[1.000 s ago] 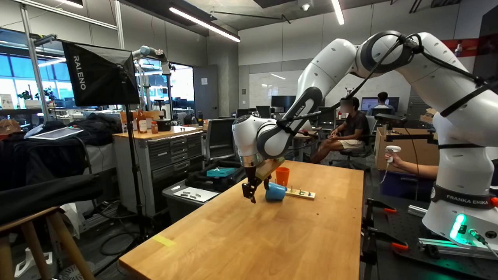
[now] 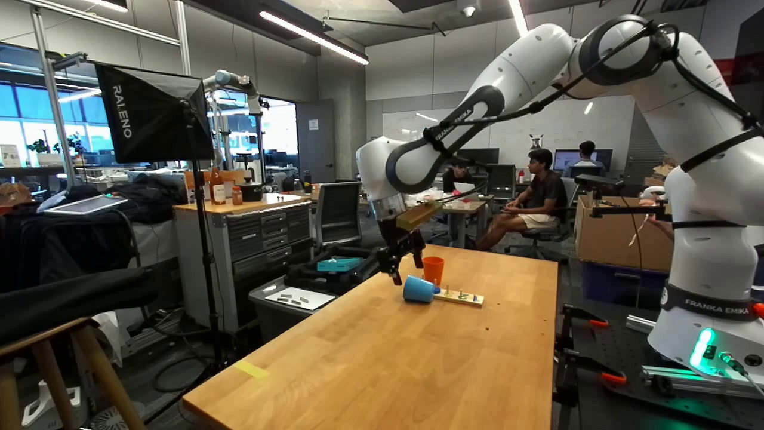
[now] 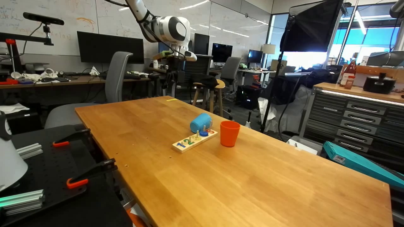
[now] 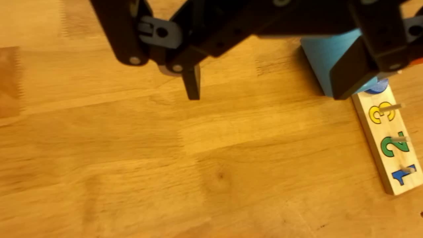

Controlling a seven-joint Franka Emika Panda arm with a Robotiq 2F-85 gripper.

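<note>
A blue cup [image 2: 418, 289] lies on its side against one end of a wooden number board [image 3: 195, 141] with upright pegs. The board shows the numerals 1, 2 and 3 in the wrist view, and a blue disc [image 3: 203, 133] sits near its cup end. An orange cup [image 3: 229, 133] stands upright beside the board. Above the table, my gripper is open, its fingers wide apart with bare wood visible between them. One finger [image 4: 353, 71] hides part of the blue cup in the wrist view; the gripper appears raised clear of it in exterior view 1.
Most of the wooden table [image 2: 401, 358] is bare, with yellow tape [image 2: 251, 369] near one corner. Clamps [image 2: 594, 365] grip the edge by the robot base. A grey bin [image 2: 293, 301] stands beyond the opposite edge.
My gripper has risen from beside the blue cup to above it. The blue cup has shifted slightly and turned, still lying on its side. The board and orange cup look unmoved.
</note>
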